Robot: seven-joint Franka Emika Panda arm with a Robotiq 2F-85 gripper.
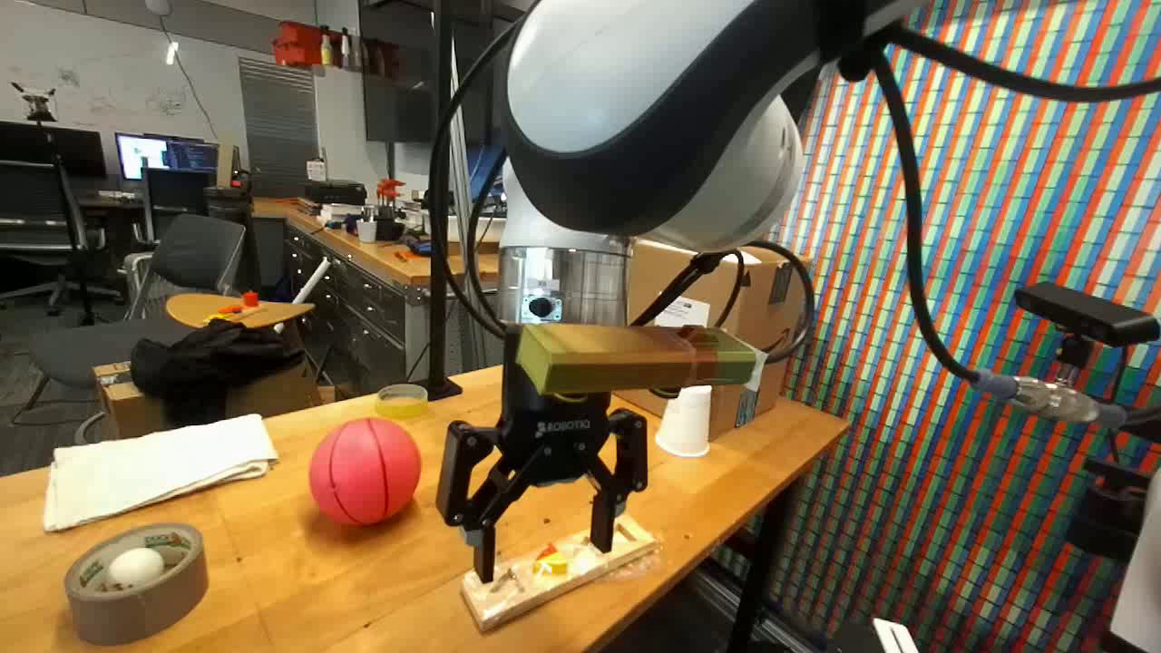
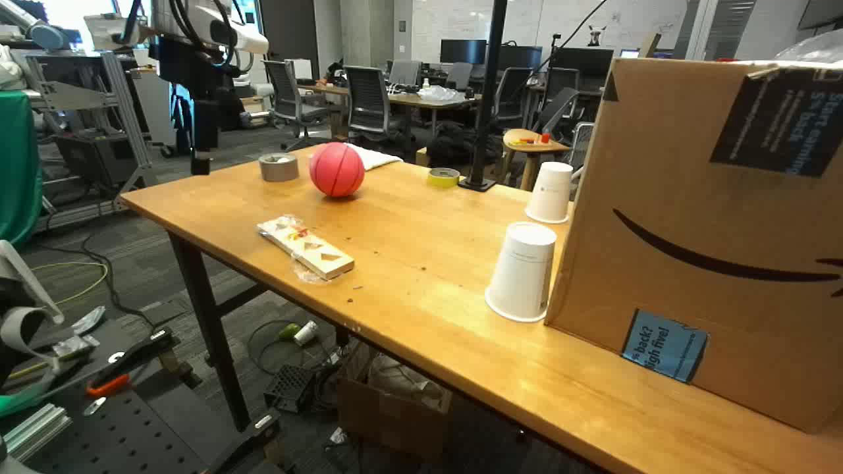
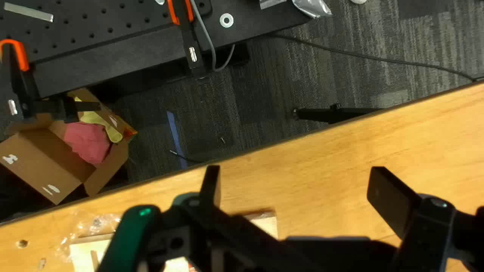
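My gripper (image 1: 543, 546) stands open, its two fingers wide apart with nothing between them. Exterior view 1 has it in front of a pale wooden shape board (image 1: 522, 591), but exterior view 2 puts the gripper (image 2: 201, 164) above the table's left end, apart from the board (image 2: 320, 254). The board has cut-out slots and small red and yellow pieces on it, with clear plastic wrap around it. In the wrist view, bare table lies between the fingertips, and the board (image 3: 265, 224) is partly hidden by the left finger.
A pink ball (image 1: 365, 470), grey tape roll (image 1: 136, 609) with a white egg-like object (image 1: 136, 567) inside, folded white cloth (image 1: 163, 468) and yellow tape roll (image 2: 443, 178) lie on the table. White cups (image 2: 521, 272) stand beside a large cardboard box (image 2: 695, 205). The table's middle is clear.
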